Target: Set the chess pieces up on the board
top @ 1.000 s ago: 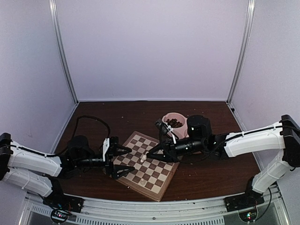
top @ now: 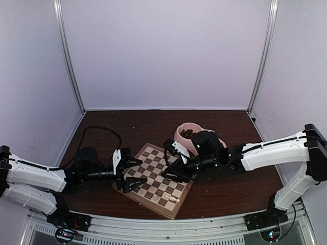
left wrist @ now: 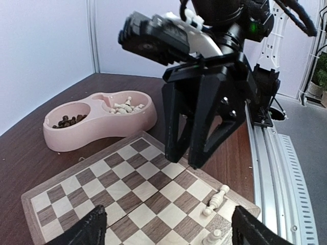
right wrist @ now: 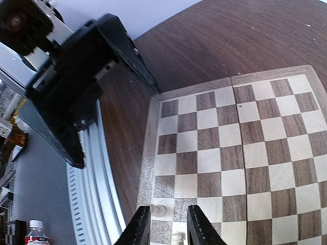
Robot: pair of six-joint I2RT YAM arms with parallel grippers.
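A white chess piece (left wrist: pixel 216 200) lies on its side near the board's edge. Close to it stands a small white piece (left wrist: pixel 212 236). The chessboard (top: pixel 153 168) is otherwise bare where visible. My left gripper (top: pixel 141 172) is open over the board's left side, nothing between its fingers. Facing it, my right gripper hangs above the board with its fingers apart and empty. In the right wrist view, the lying piece (right wrist: pixel 159 210) and the standing piece (right wrist: pixel 177 237) appear near the right gripper's fingertips (right wrist: pixel 141 212), farther down on the board.
Behind the board sits a pink two-part bowl (left wrist: pixel 97 133), dark pieces (left wrist: pixel 71 121) in one half and white pieces (left wrist: pixel 125 106) in the other. Both grippers hover close together over the board. The table behind and left is otherwise clear.
The white piece that was at the right gripper's fingertips has left them and now lies on the board nearer the front edge. The right gripper has turned slightly; the left has barely moved.
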